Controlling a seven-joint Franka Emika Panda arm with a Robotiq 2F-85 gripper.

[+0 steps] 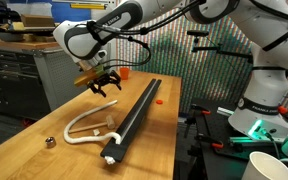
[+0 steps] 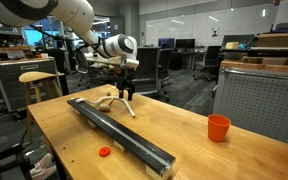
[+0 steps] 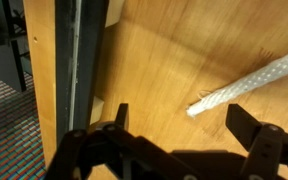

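A white braided rope lies in a curve on the wooden table, one end pointing toward the back. In the wrist view, that end of the rope shows on the tabletop ahead of the gap between my fingers. My gripper is open above the table, near the rope's far end, with nothing between its fingertips. From the other side, the rope is seen below the gripper.
A long black bar lies along the rope's side. Small wooden pieces rest inside the curve. Also on the table are an orange cup, a red disc and a small metal cup. The table's near left has the small metal cup on it.
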